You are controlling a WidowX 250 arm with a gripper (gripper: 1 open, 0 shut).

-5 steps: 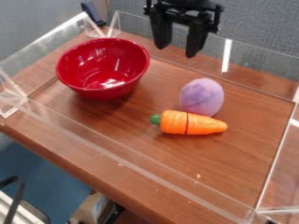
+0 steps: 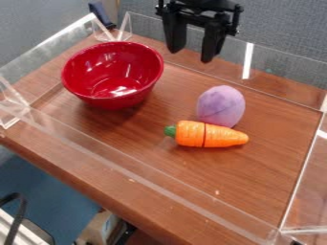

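Observation:
My black gripper [image 2: 194, 41] hangs at the top centre, open, with nothing between its fingers, above and behind the objects. A red bowl [image 2: 113, 73] sits at the left of the wooden surface. A purple egg-shaped object [image 2: 221, 105] lies right of centre, and an orange toy carrot [image 2: 206, 135] with a green tip lies just in front of it.
Clear plastic walls border the wooden table [image 2: 192, 191], including along the back and right. The front and middle of the surface are free. A grey padded wall stands behind.
My gripper has shifted very slightly to the left over the last second. The bowl, purple object and carrot have not moved.

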